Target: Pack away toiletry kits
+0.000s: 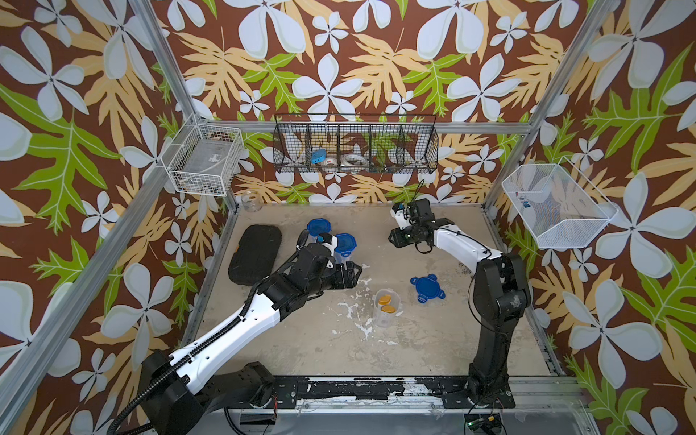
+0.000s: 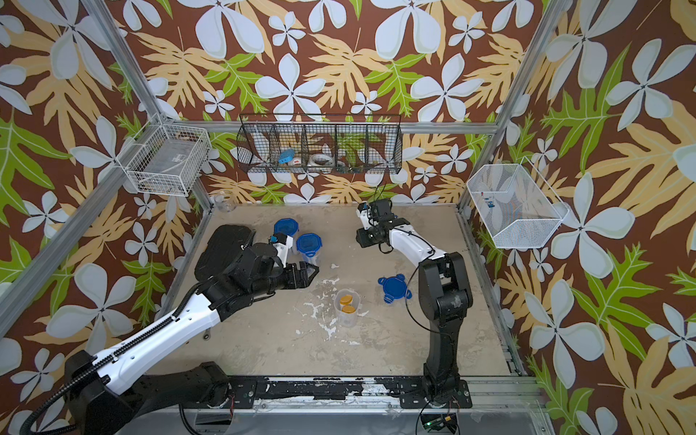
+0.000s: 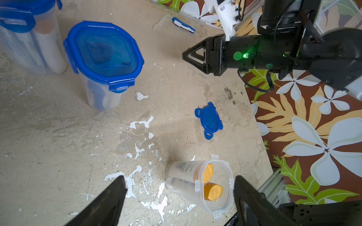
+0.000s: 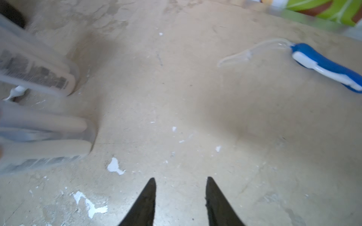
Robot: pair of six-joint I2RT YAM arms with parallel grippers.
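Note:
Two lidded clear containers, one behind (image 1: 318,227) and one in front (image 3: 103,56), stand left of centre on the table. An uncapped container (image 1: 385,308) holding orange-capped bottles stands centre-front, with a loose blue lid (image 3: 209,118) to its right. A blue-white toothbrush (image 4: 326,67) lies at the back, clear plastic at one end. My left gripper hangs open over the middle. My right gripper is over the back-right table, fingers apart, empty, left of and short of the toothbrush in its wrist view.
A black case (image 1: 255,253) lies at the left. A black wire rack (image 1: 355,145) with small items hangs at the back, white baskets (image 1: 206,159) on either side. The right front of the table is mostly clear.

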